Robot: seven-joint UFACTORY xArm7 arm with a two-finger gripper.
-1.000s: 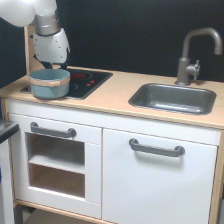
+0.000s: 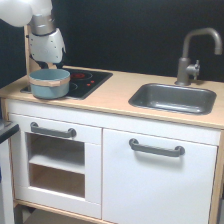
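A blue-grey pot [image 2: 50, 86] stands on the left part of the dark cooktop [image 2: 88, 83]. Right behind and above its rim is my gripper [image 2: 46, 64], under the white arm. The dark fingers are small and partly lost against the dark wall and the pot's rim. Whether they touch the pot, or how wide they stand, I cannot tell.
A wooden counter [image 2: 118, 90] carries the cooktop and, at the right, a metal sink [image 2: 172, 98] with a tall faucet [image 2: 187, 55]. Below are a windowed cabinet door [image 2: 47, 142] and a white door [image 2: 155, 180]. The counter between cooktop and sink is clear.
My arm and gripper have shifted slightly to the left behind the pot. The pot, the doors and the faucet look unchanged.
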